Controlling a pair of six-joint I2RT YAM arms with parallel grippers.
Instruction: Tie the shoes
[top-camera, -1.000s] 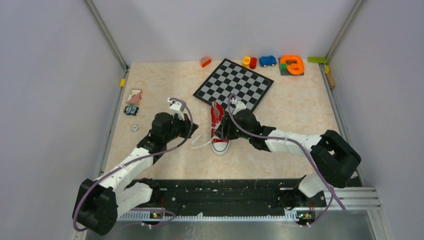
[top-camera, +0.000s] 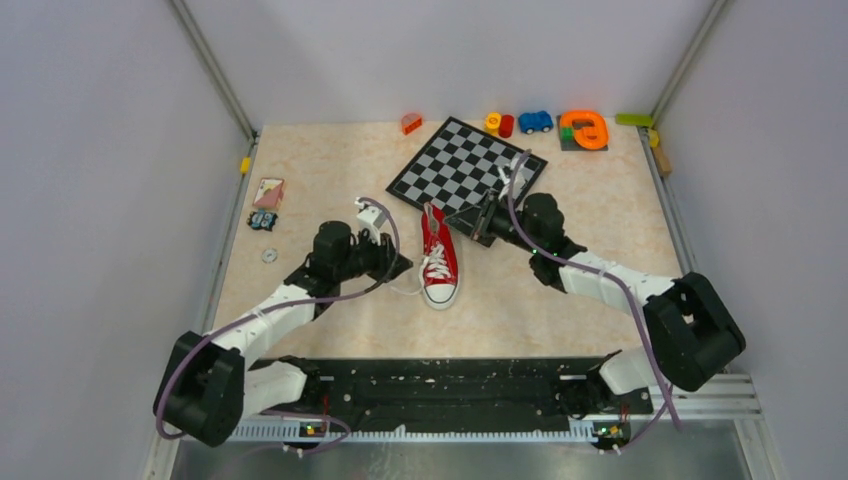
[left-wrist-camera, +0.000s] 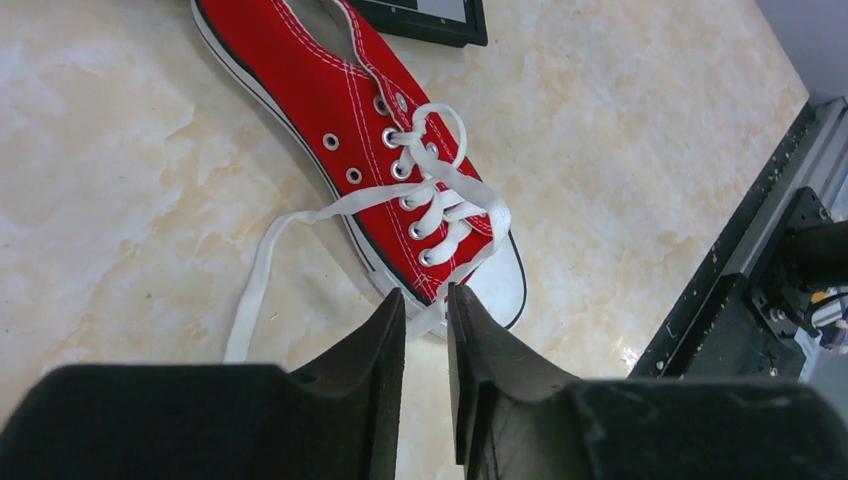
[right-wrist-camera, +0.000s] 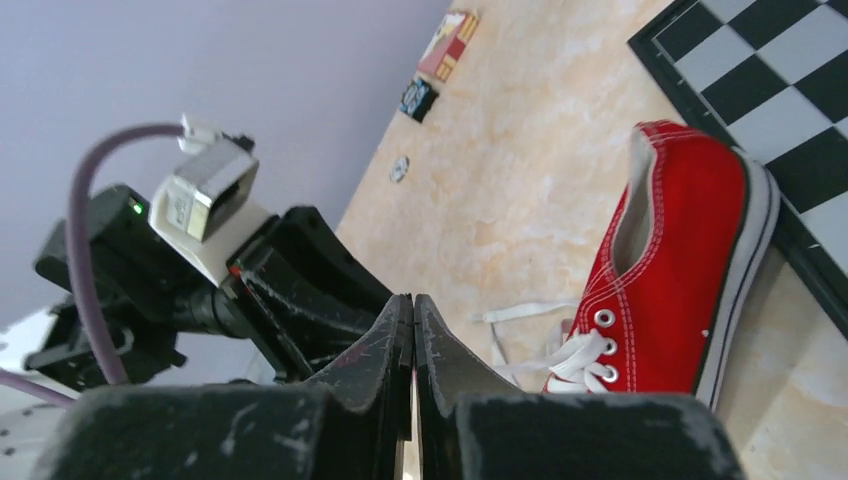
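Observation:
A red canvas shoe (top-camera: 440, 273) with a white toe cap lies upright, toe toward the front of the table. Its white laces (left-wrist-camera: 350, 205) are threaded through the eyelets, with a small loop (left-wrist-camera: 445, 115) near the top. One lace runs off beside the shoe; another crosses the toe and passes into the gap between the fingers of my left gripper, which stands partly open. Whether the lace touches those fingers cannot be told. My right gripper is shut, nothing showing between its fingertips, up and to the right of the laces.
A checkered board (top-camera: 467, 168) lies behind the shoe, close to its heel. Toys such as a blue car (top-camera: 535, 122) and an orange ring (top-camera: 584, 129) line the back edge. Small items, including a metal washer (top-camera: 270, 255), lie at left. The table's front right is clear.
My right gripper has moved back and to the right, off the laces, uncovering them. Its fingers have closed without catching either of the shoe's white laces. The left gripper has come rightward to the shoe, and the loose lace beside the shoe lies differently.

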